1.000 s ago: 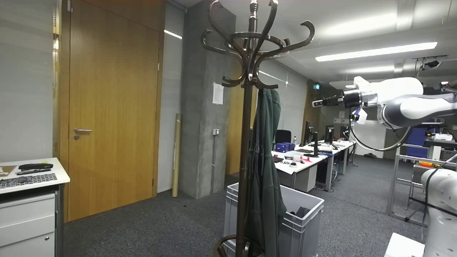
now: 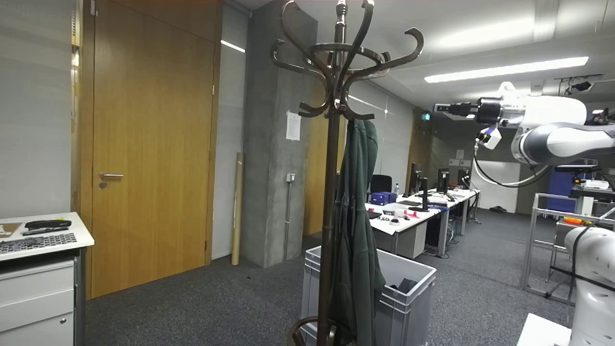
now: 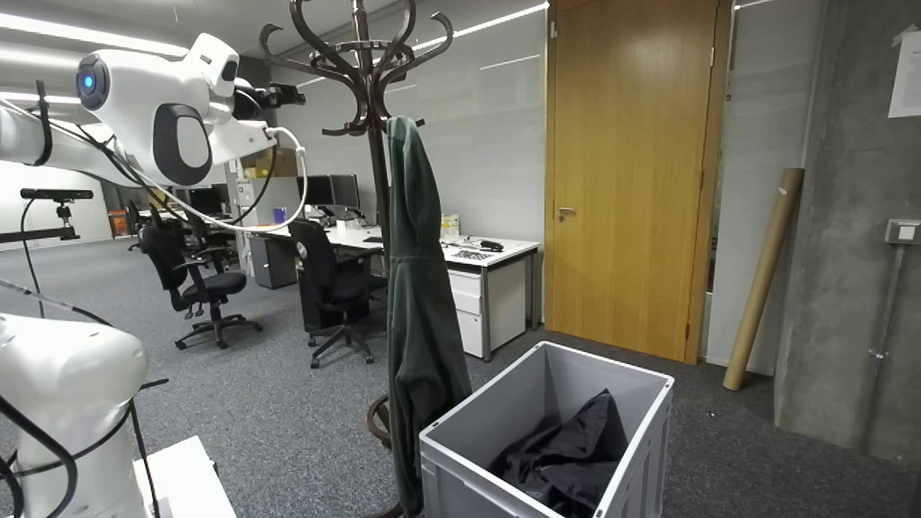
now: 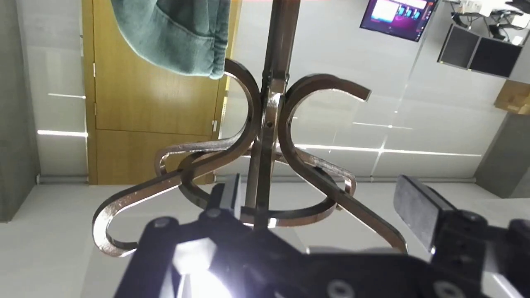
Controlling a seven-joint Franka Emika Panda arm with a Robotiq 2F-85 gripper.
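A dark green jacket (image 2: 363,230) hangs from a lower hook of the brown wooden coat rack (image 2: 331,173). In the wrist view, which is upside down, the jacket's hood (image 4: 191,37) appears at the upper left, beside the rack's curved hooks (image 4: 325,82). My gripper is open there; its two pads (image 4: 417,211) stand wide apart with nothing held between them. From outside, the gripper (image 2: 442,108) is level with the lower hooks and clear of the rack. In exterior view 2 the gripper (image 3: 291,94) points toward the rack from the left.
Below the jacket stands a grey crate (image 3: 656,406) with dark cloth (image 3: 570,457) inside. A white desk (image 3: 509,249), office chairs (image 3: 207,280) and a wooden door (image 3: 634,181) lie behind. Between gripper and rack the air is free.
My arm has risen and drawn back, away from the coat rack, to the right in exterior view 1. The rack, jacket and crate look unmoved.
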